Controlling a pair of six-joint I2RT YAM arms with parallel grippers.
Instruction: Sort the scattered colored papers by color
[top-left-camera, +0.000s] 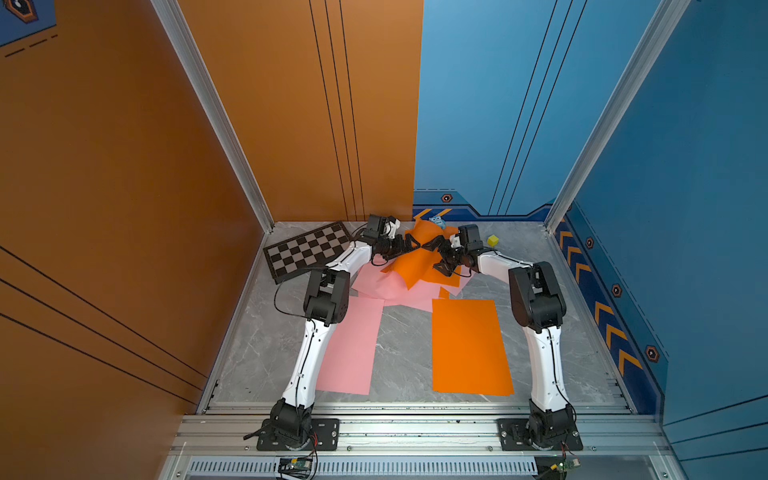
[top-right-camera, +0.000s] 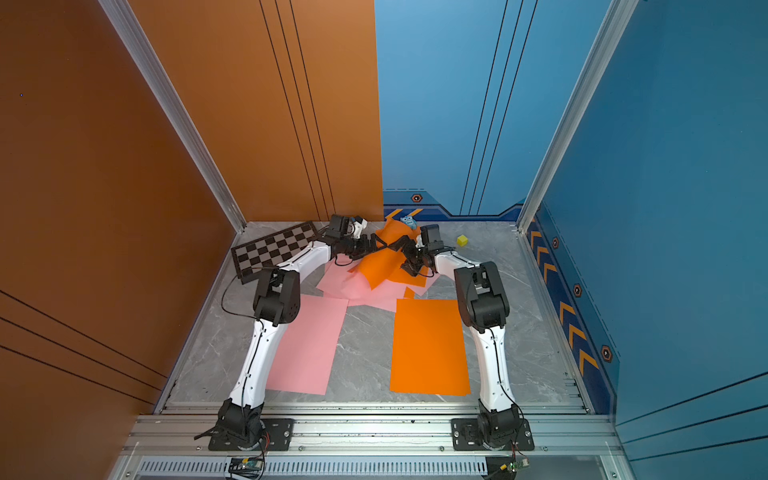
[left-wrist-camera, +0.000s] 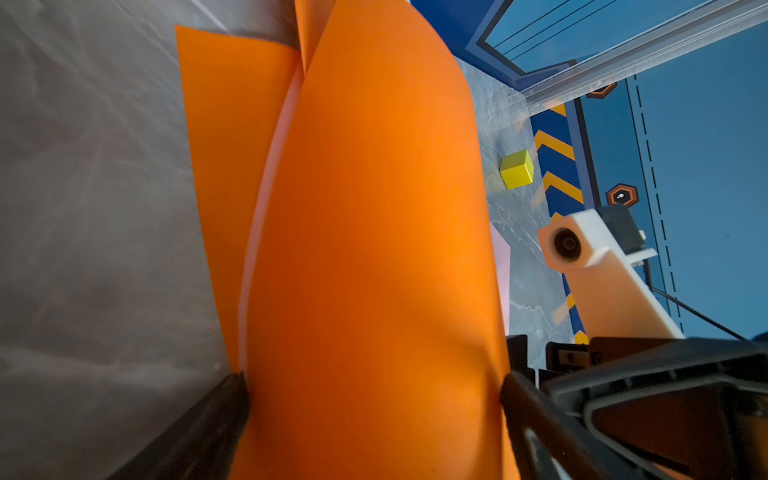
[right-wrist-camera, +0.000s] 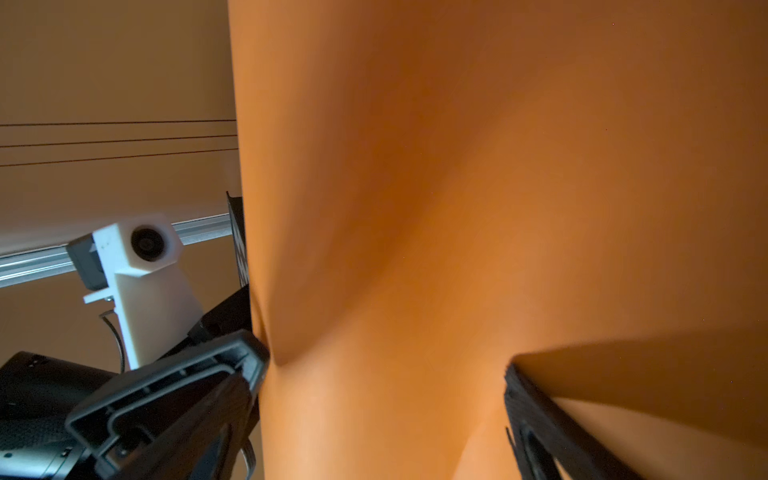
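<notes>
Orange paper (top-left-camera: 416, 264) is bunched and curled up over pink papers (top-right-camera: 364, 297) at the back middle. My left gripper (top-left-camera: 396, 246) and right gripper (top-left-camera: 438, 252) press in from opposite sides, both open, with curled orange paper around their fingertips. It fills much of both wrist views. Near the front lie a flat pink sheet (top-left-camera: 348, 348) at the left and a flat orange sheet (top-left-camera: 469, 344) at the right.
A checkered board (top-left-camera: 304, 249) lies at the back left. A yellow cube (top-left-camera: 493, 240) and a small blue object (top-left-camera: 437, 221) are at the back. Bare table shows between the front sheets and along both sides.
</notes>
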